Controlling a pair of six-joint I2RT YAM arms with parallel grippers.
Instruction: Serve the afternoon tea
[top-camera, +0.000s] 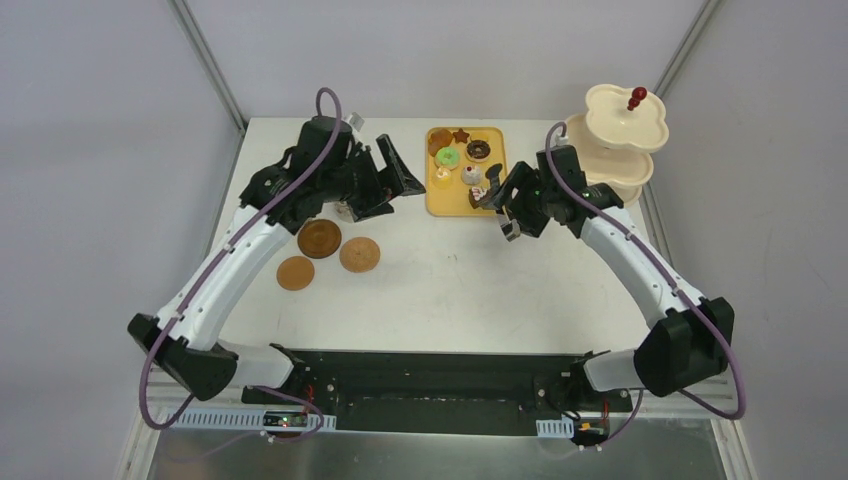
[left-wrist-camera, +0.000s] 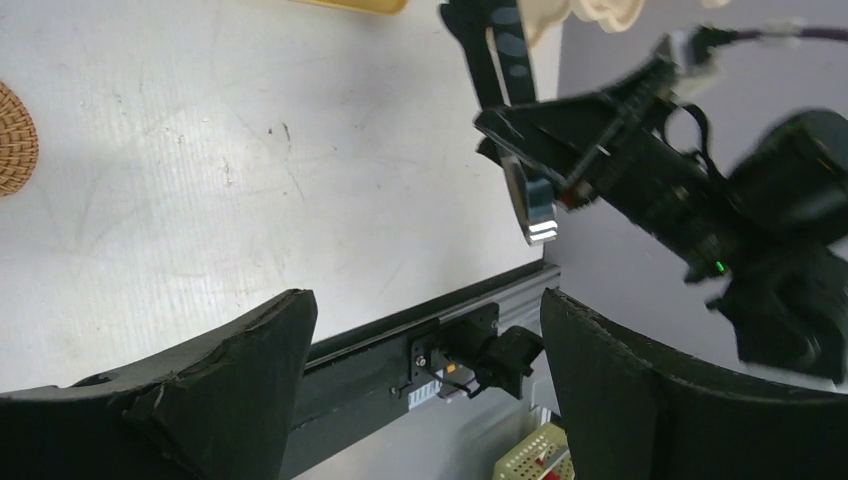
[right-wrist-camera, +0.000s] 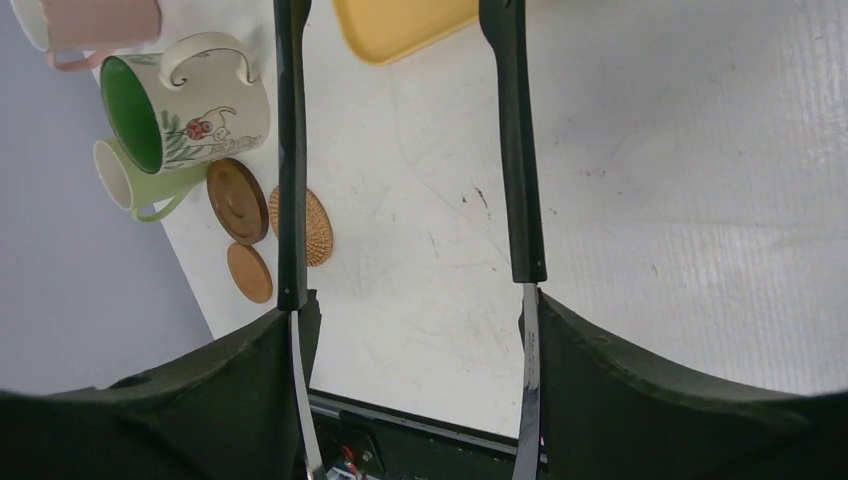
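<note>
Tongs with black tips and silver legs (right-wrist-camera: 516, 150) are gripped by my right gripper, their legs spread between its fingers. In the top view, that gripper sits at the right edge of the yellow tray (top-camera: 458, 206), the tongs (top-camera: 494, 172) reaching over the edge. On the tray lie a green donut (top-camera: 448, 158), a chocolate donut (top-camera: 478, 150) and several other pastries. My left gripper is open and empty, left of the tray. A cream three-tier stand (top-camera: 645, 125) with a red knob stands at the back right, its lower tiers partly hidden by my right arm.
A mug with a green inside (right-wrist-camera: 225, 110), a pale green cup (right-wrist-camera: 140, 185) and a pink cup (right-wrist-camera: 110, 22) stand at the left. Near them lie a dark coaster (top-camera: 319, 239), a woven coaster (top-camera: 360, 254) and a small brown one (top-camera: 295, 273). The front middle is clear.
</note>
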